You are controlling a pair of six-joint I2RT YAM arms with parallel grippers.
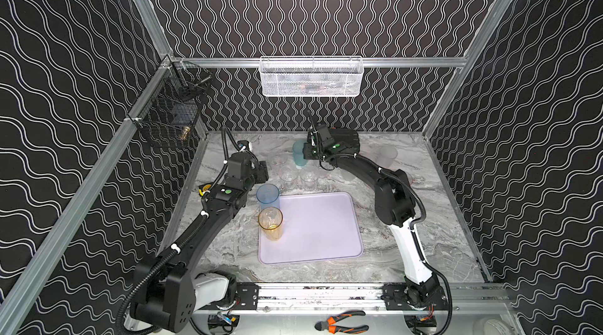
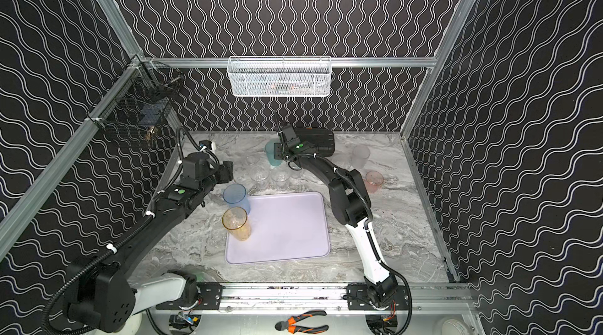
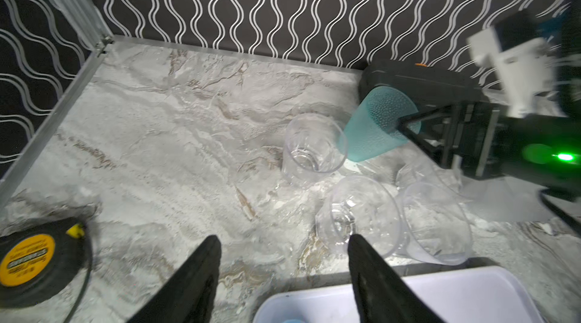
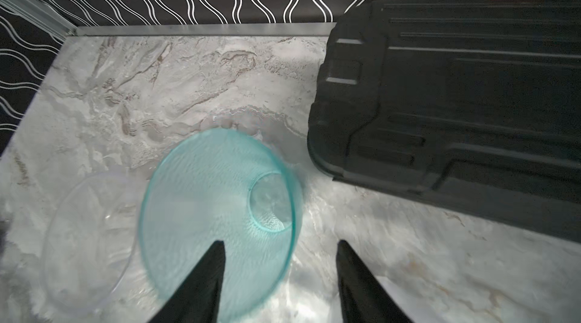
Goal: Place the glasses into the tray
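A teal glass [image 4: 211, 202] stands at the back beside the black case. My right gripper is at its mouth, its fingers apart, with the glass's right rim showing between them; contact cannot be told. My left gripper stands open and empty, left of the tray's far corner. In the pale lilac tray [image 1: 320, 228], a blue glass [image 1: 268, 197] and an amber glass [image 1: 271, 225] stand along the left side. Clear glasses [image 3: 360, 214] stand behind the tray, one [image 3: 314, 147] close to the teal glass. A pink glass [image 2: 373, 181] and a pale one [image 2: 360, 156] are at the right.
The black case [image 4: 472, 111] lies right of the teal glass, close to my right gripper. A tape measure [image 3: 39, 262] is at the left. The tray's middle and right are bare. A white wire basket [image 1: 311, 77] hangs on the back wall.
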